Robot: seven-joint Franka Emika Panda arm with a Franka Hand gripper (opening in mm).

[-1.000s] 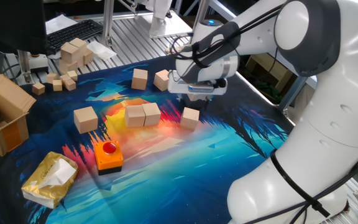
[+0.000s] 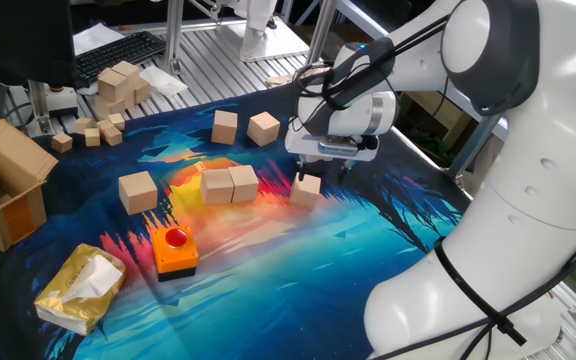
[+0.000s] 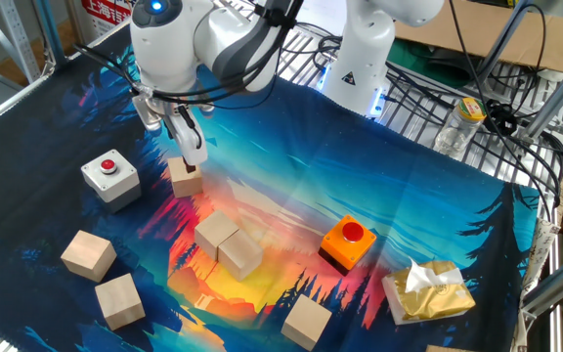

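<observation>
A wooden block point(image 2: 305, 190) rests on the printed cloth just under my gripper point(image 2: 323, 172). In exterior view 1 the gripper's two dark fingers are spread apart: one is over the block's top edge, the other is out to the right of it. Exterior view 2 shows a fingertip close above the same block point(image 3: 185, 177); contact cannot be made out. I see nothing held between the fingers. Two more blocks point(image 2: 230, 184) stand side by side to the left. A white box with a red button point(image 3: 110, 179) stands near the gripper and is hidden behind it in exterior view 1.
Single blocks lie at the left point(image 2: 138, 193) and back point(image 2: 224, 126). An orange button box point(image 2: 175, 252), a tissue pack point(image 2: 81, 289) and a cardboard box point(image 2: 10, 185) take up the left side. The cloth's front middle is clear.
My gripper has moved right and toward the near block, uncovering a back block and covering the white button box. Over the last second it has shifted only slightly. The blocks look unmoved.
</observation>
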